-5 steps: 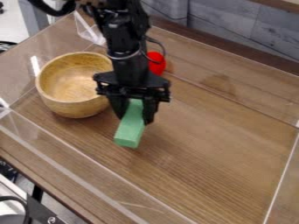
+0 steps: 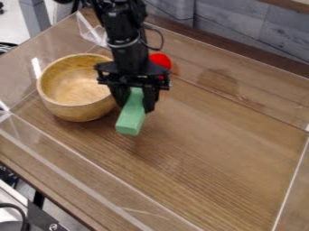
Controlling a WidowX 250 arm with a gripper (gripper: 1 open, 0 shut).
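The black gripper [image 2: 135,87] hangs from the arm over the middle of the table, just right of a tan bowl [image 2: 75,75]. A green object [image 2: 134,115] is at the gripper, between or just below its fingers, extending downward; whether the fingers are closed on it is hard to tell. Behind the gripper, at its right, is a red round object [image 2: 161,63], partly hidden by the arm.
The wooden table [image 2: 211,153] is bare to the right and in front. The bowl takes up the left side. A dark cable lies past the table's lower left edge.
The gripper has moved back, away from the camera, and the green object has moved with it, now higher in the view and beside the bowl's right side.
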